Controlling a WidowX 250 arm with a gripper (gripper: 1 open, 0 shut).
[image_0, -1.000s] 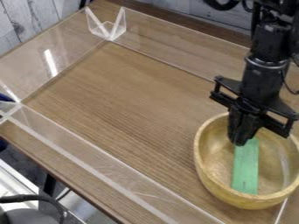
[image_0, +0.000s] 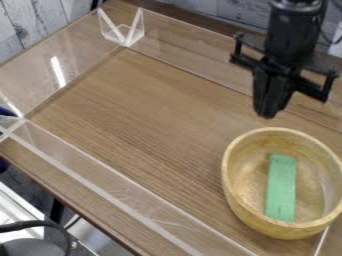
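A beige round bowl (image_0: 243, 190) sits at the lower right with a green rectangular block (image_0: 282, 187) lying inside it. My black gripper (image_0: 277, 93) hangs above and behind the bowl, clear of it, with no object visible in it; whether its fingers are shut is hard to tell.
The wooden tabletop (image_0: 127, 120) is clear across the middle and left. Clear plastic strips run along its edges, with a clear bracket at the back left. A black cable lies at the lower left.
My gripper has risen up and back, away from the bowl. The bowl and green block look unmoved.
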